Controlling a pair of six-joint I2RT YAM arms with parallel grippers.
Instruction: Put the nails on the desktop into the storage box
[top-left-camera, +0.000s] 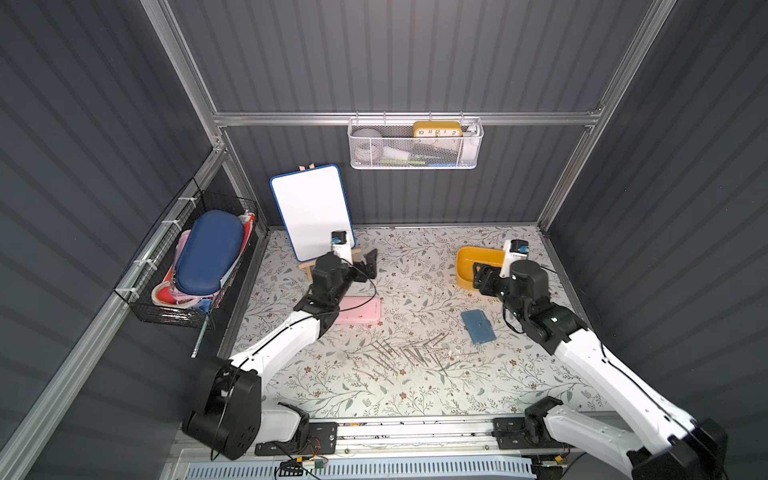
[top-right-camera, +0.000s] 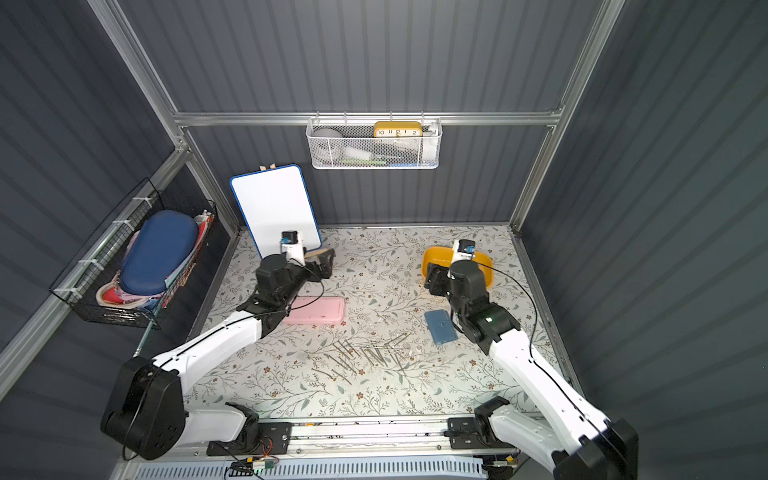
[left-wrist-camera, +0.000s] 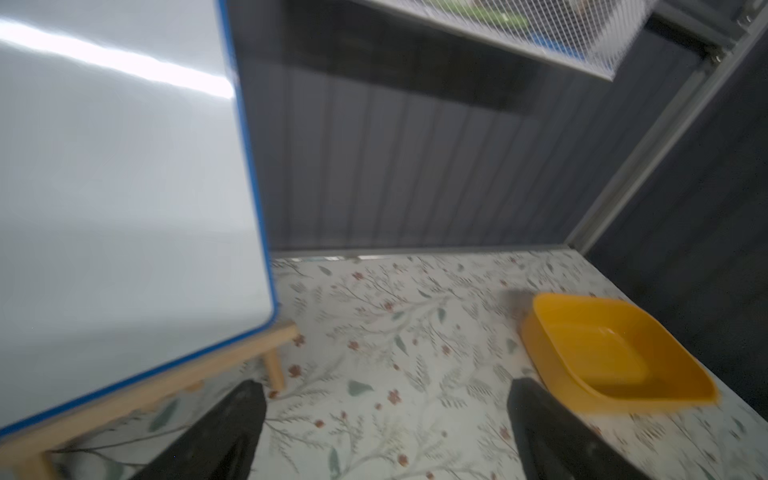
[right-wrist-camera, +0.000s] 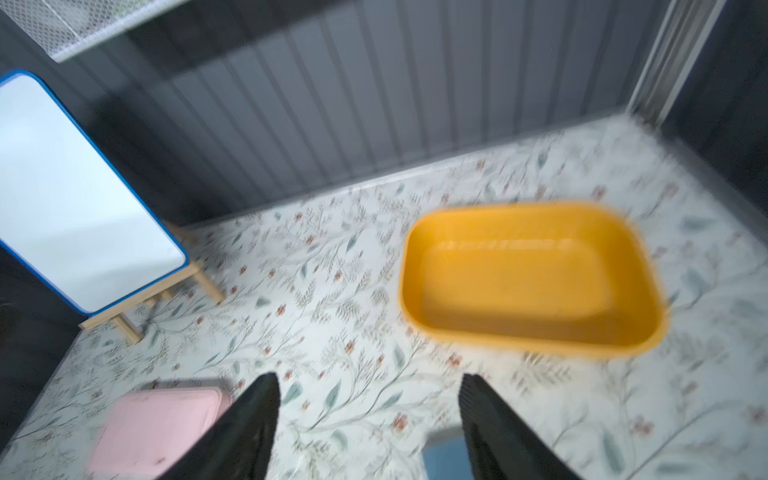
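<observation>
Loose nails (top-left-camera: 408, 352) (top-right-camera: 364, 356) lie scattered on the near middle of the desktop. A yellow box (left-wrist-camera: 616, 352) (right-wrist-camera: 532, 272) stands empty at the back right. My right gripper (top-left-camera: 484, 276) hangs above the desk just in front of and left of that box, its fingers apart with nothing between them. My left gripper (top-left-camera: 365, 264) is raised in front of the whiteboard, open and empty. Both wrist views are blurred.
A whiteboard (top-left-camera: 312, 212) on an easel stands at back left. A pink tray (right-wrist-camera: 160, 424) lies in front of it, and a blue wallet (top-left-camera: 478, 326) near the box. Baskets (top-left-camera: 416, 160) hang on the back and left walls. The back middle is clear.
</observation>
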